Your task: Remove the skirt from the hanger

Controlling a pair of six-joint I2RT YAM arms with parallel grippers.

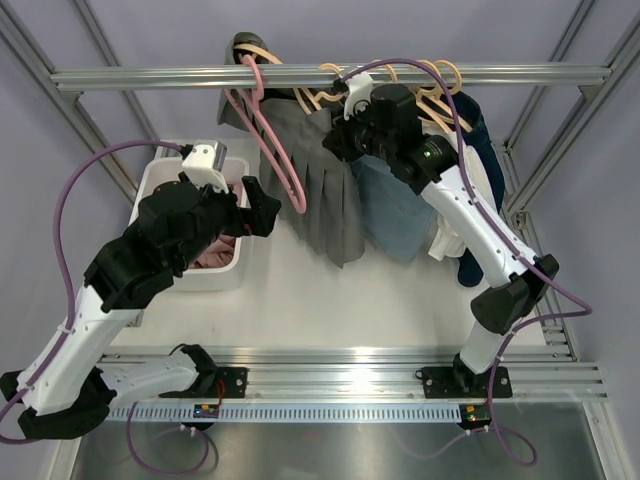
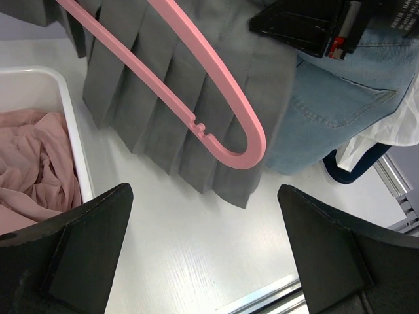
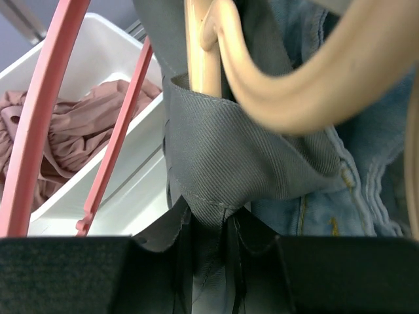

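The grey pleated skirt (image 1: 315, 200) hangs from the rail (image 1: 200, 78) among wooden hangers (image 3: 294, 104). My right gripper grips the skirt's waistband (image 3: 236, 150) where it wraps the hanger's arm; the skirt's fabric runs down between its fingers. My left gripper stands open, empty, below a pink hanger (image 2: 242, 140) that hangs left of the skirt.
A white bin (image 1: 150, 190) holds pink cloth (image 2: 29, 157) on the left. Blue denim (image 1: 395, 210), a white garment and dark clothing hang to the right. The white floor below the skirt is clear.
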